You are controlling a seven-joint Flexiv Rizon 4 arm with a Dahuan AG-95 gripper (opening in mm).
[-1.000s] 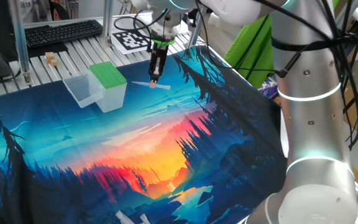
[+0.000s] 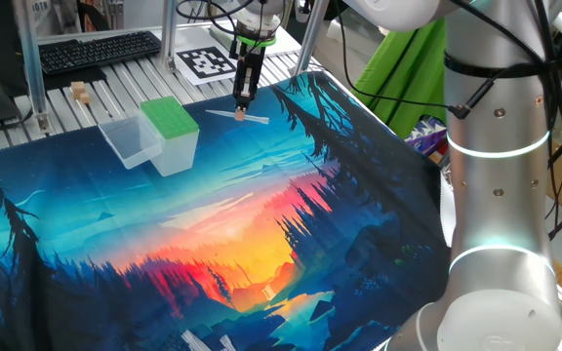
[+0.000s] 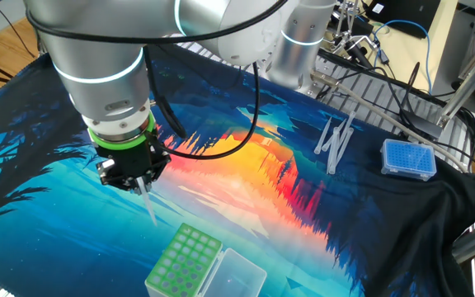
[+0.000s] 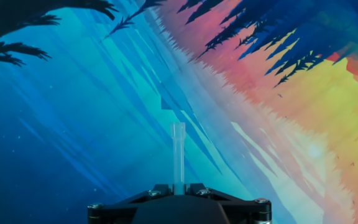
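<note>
My gripper is shut on a clear pipette tip, which sticks out on both sides of the fingers in exterior view 1. Seen from exterior view 2, the pipette tip points down and slightly right from my gripper, its narrow end toward the green rack. The wrist view has the tip's wide end standing up from between the closed fingers of my gripper. A tip box with a green perforated top stands left of the gripper, its clear lid open at its side.
Several loose pipette tips lie on the far part of the printed cloth. A blue tip box sits right of them. Behind the green rack are a small wooden block and a keyboard. The cloth's middle is clear.
The gripper has moved slightly up and back in exterior view 1, carrying the pipette tip with it. The arm's column has shifted a little to the right. The green box has stayed put.
</note>
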